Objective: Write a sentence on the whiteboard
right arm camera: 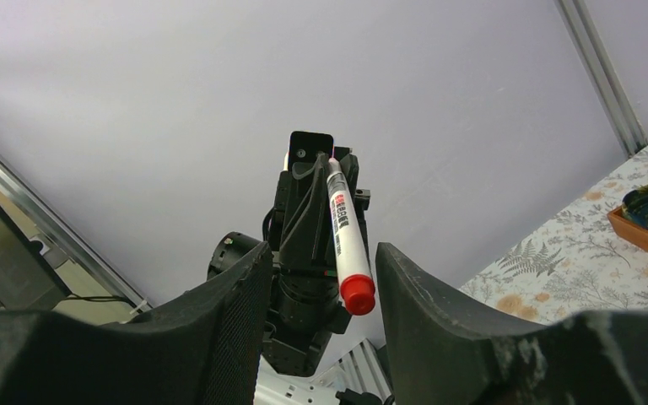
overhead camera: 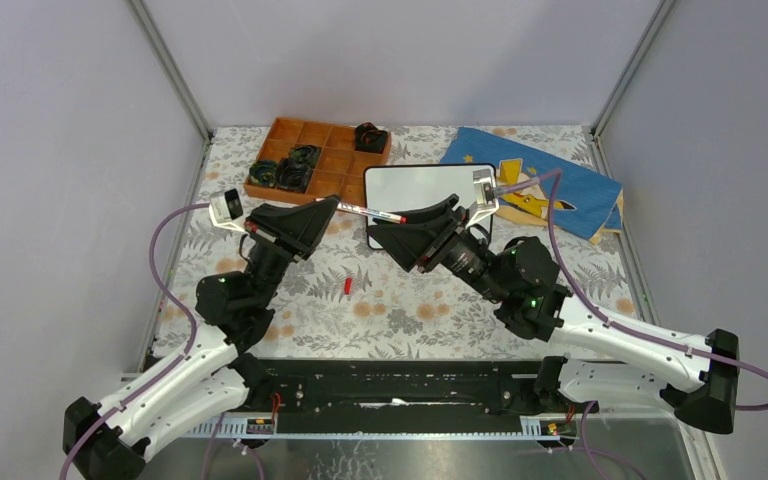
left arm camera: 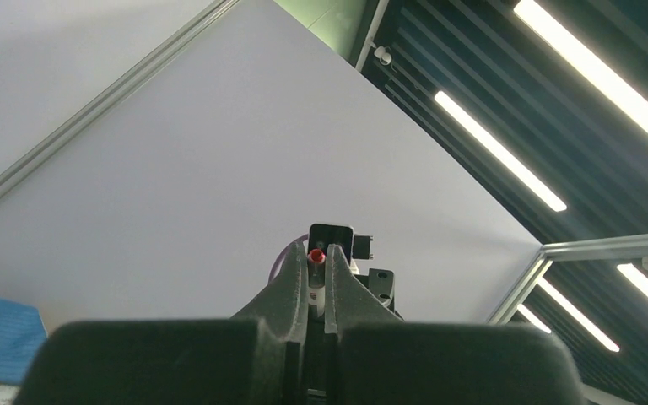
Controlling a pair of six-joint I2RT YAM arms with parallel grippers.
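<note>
A white marker [overhead camera: 368, 212] with a red end spans the gap between my two grippers, above the table. Shut on one end of it is my left gripper [overhead camera: 335, 203], its fingers hiding that part. My right gripper stands part open; the marker's red end [right arm camera: 358, 294] lies between its fingers, closer to the one at right, with a gap on the other side. In the left wrist view the marker [left arm camera: 315, 295] points straight away past the fingertips. The whiteboard [overhead camera: 415, 180] lies flat at the back middle, partly covered by my right gripper.
A small red piece, perhaps a cap [overhead camera: 348, 286], lies on the patterned tablecloth [overhead camera: 310, 325]. An orange compartment box [overhead camera: 335, 162] with dark coils sits at the back left. A blue cloth [overhead camera: 560, 180] lies at the back right. The front middle of the table is clear.
</note>
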